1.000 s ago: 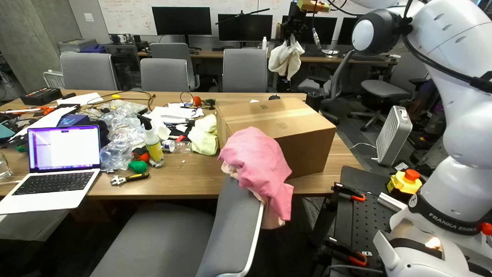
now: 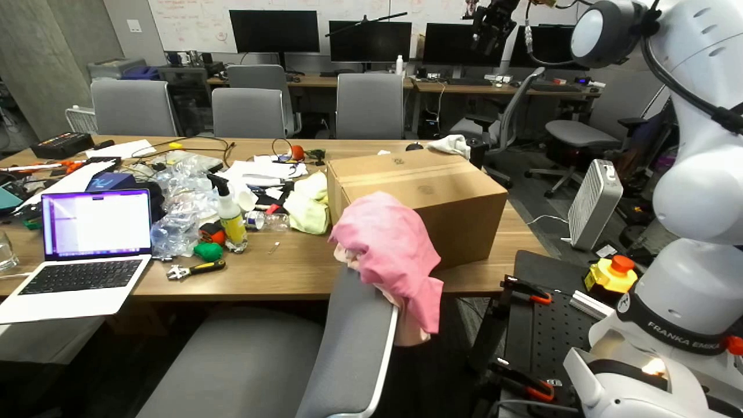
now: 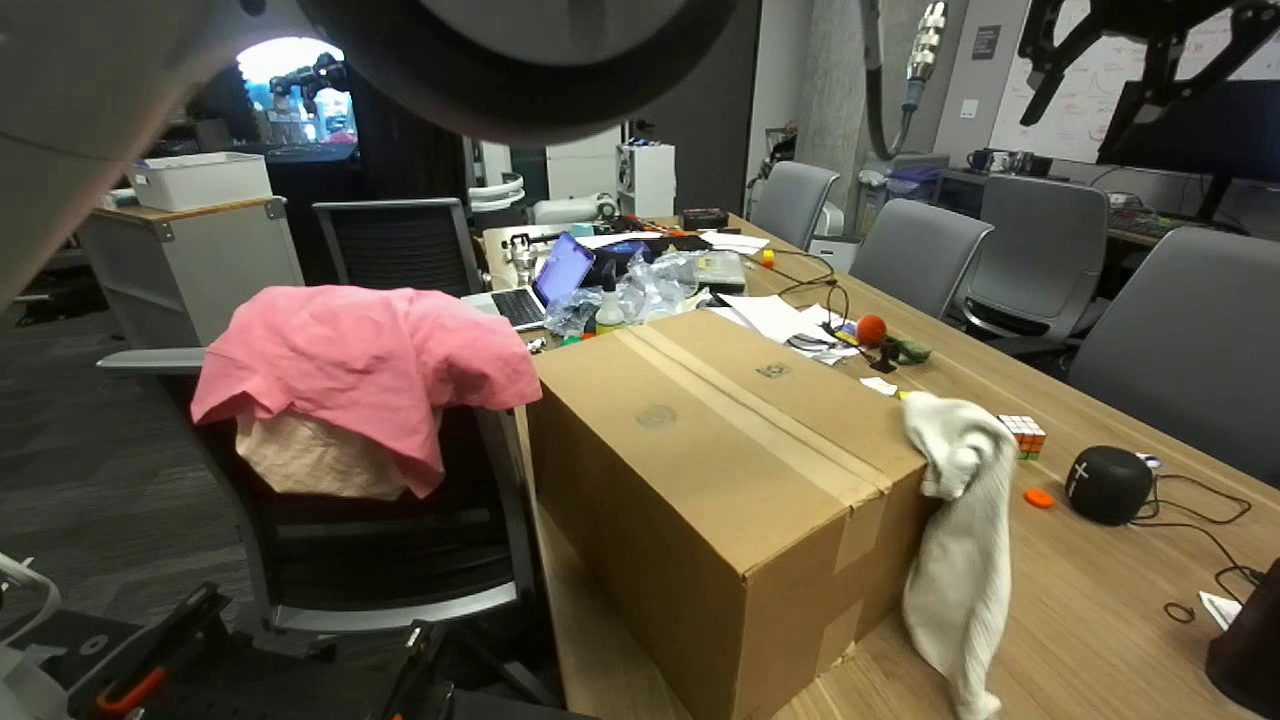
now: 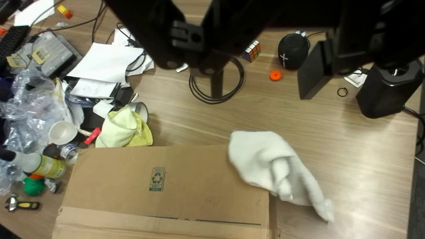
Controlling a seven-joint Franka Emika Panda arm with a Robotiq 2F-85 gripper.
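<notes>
A white cloth [image 3: 969, 540] drapes over the edge of the cardboard box [image 3: 708, 420], its lower end hanging down to the table. In the wrist view the cloth [image 4: 275, 167] covers one box corner and spreads toward the bare tabletop. Up above the table, clear of box and cloth, is my gripper [image 3: 1077, 134]. Its fingers [image 4: 217, 84] stand apart in the wrist view, open, with nothing held between them. From exterior view 1, only a small part of the cloth [image 2: 453, 144] shows behind the box.
A pink cloth [image 2: 386, 247] hangs over a chair back in front of the box. Table clutter includes a laptop [image 2: 97, 237], a spray bottle [image 2: 231, 216] and a yellow cloth [image 2: 308, 202]. Beyond the box sit a black speaker [image 3: 1108, 485] and a puzzle cube [image 3: 1023, 434].
One second ago the white cloth hung from my gripper in the air. Now it lies over the box edge, released, and my gripper has moved up and to the right in exterior view 1.
</notes>
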